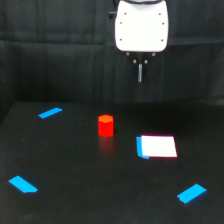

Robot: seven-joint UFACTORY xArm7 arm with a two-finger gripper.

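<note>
A white-bodied gripper (140,70) hangs high at the top centre, a thin dark-grey tip below it; whether it is open or shut cannot be told. A small red block (105,126) sits on the dark table (100,180), left of and below the gripper. To its right lies a white square (159,146) with a pink edge, with a blue patch showing at its left side.
Blue tape strips lie at the back left (50,113), front left (23,184) and front right (192,192). Dark cloth hangs behind. The rest of the table is clear.
</note>
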